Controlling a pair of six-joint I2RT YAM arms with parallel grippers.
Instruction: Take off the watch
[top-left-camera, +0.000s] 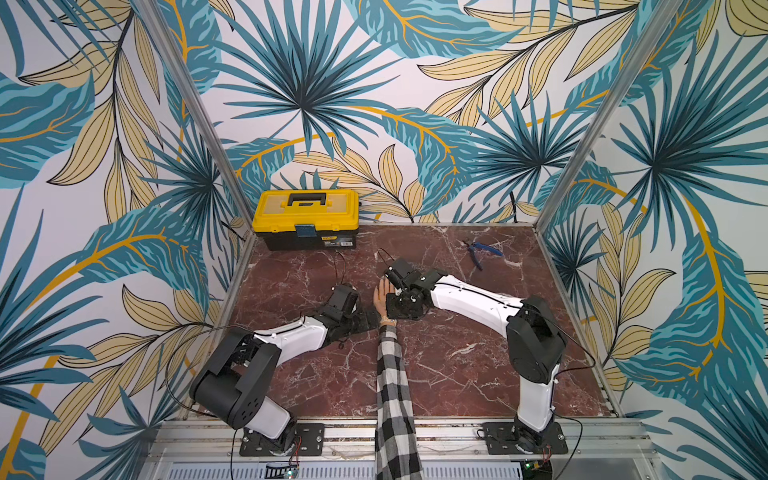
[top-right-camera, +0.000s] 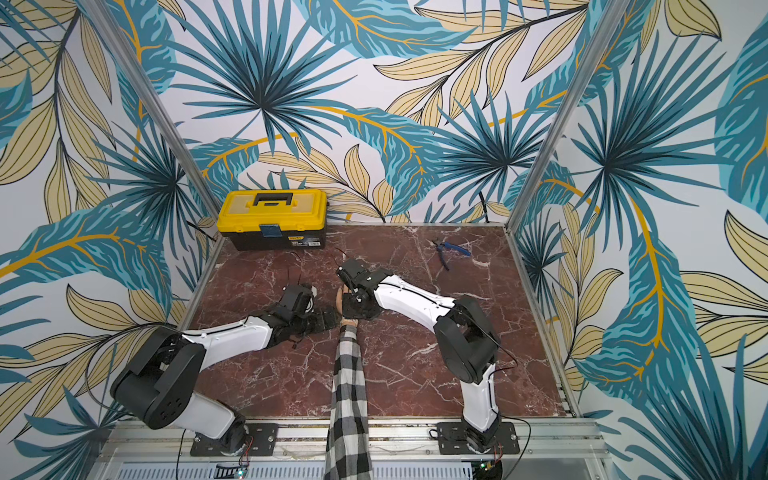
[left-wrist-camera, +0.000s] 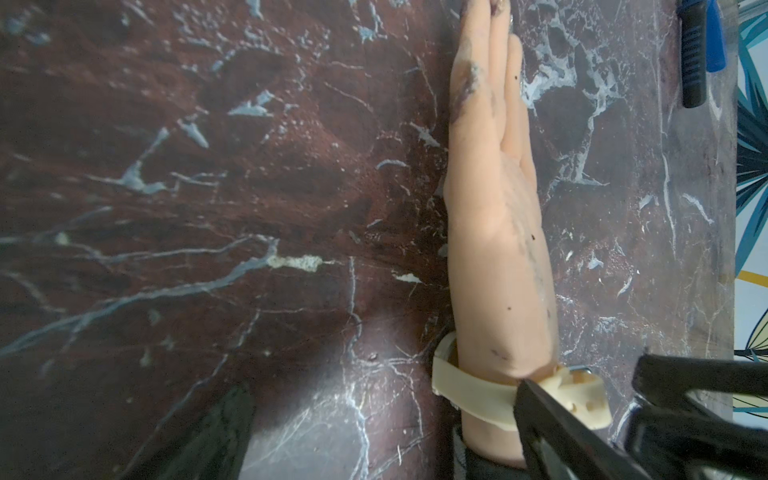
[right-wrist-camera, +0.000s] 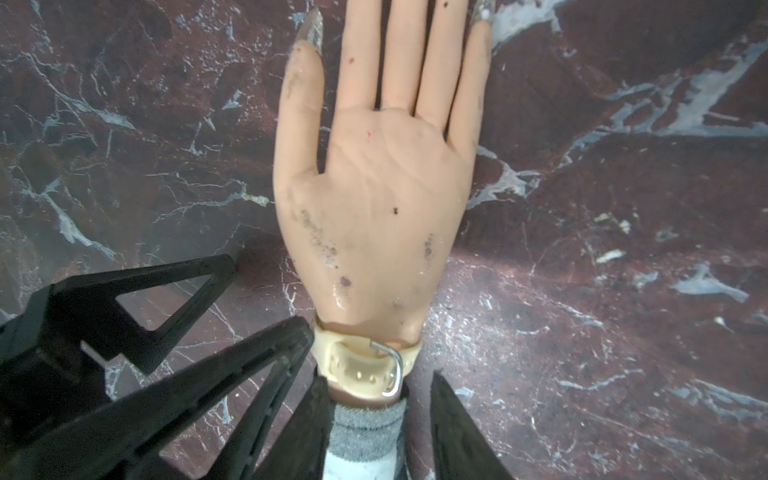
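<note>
A mannequin hand (right-wrist-camera: 384, 200) lies palm up on the marble table, in a checked sleeve (top-left-camera: 392, 400). The cream watch strap (right-wrist-camera: 356, 364) is around its wrist, the metal buckle on top. My right gripper hangs over the wrist, open, its fingertips either side of the strap's lower part. My left gripper stands open low at the hand's left, beside the wrist, with nothing held; the strap (left-wrist-camera: 480, 392) shows at its right finger in the left wrist view.
A yellow toolbox (top-left-camera: 305, 216) stands at the back left. Blue-handled pliers (top-left-camera: 484, 249) lie at the back right. The table is otherwise clear around the arms.
</note>
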